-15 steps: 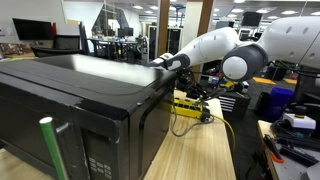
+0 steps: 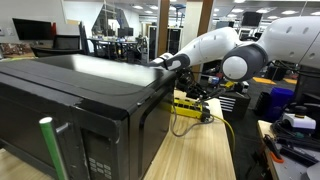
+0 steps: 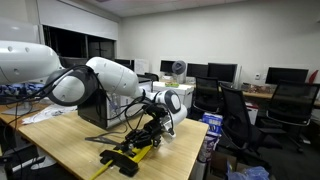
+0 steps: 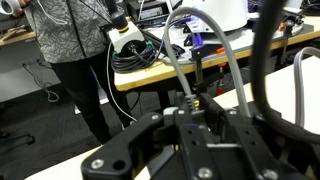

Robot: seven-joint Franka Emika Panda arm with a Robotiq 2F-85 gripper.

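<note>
My gripper (image 3: 125, 158) is low over the wooden table, near its front in exterior view 2. A yellow strip (image 3: 143, 153) shows right beside the black gripper parts, and yellow also appears around the hand (image 2: 190, 108) in exterior view 1. Whether this yellow belongs to the gripper or to an object cannot be told. Black gripper parts (image 4: 195, 135) fill the bottom of the wrist view, with a grey cable (image 4: 228, 48) looping above them. The spot between the fingertips is too dark and small to make out, so anything held there is hidden.
A large black appliance like a microwave (image 2: 120, 110) stands on the table beside the arm. A green rod (image 2: 52, 148) rises in front of it. Bare wooden tabletop (image 2: 190, 155) lies nearer the camera. Beyond the table are office chairs (image 3: 240, 120) and, in the wrist view, a standing person (image 4: 75, 45).
</note>
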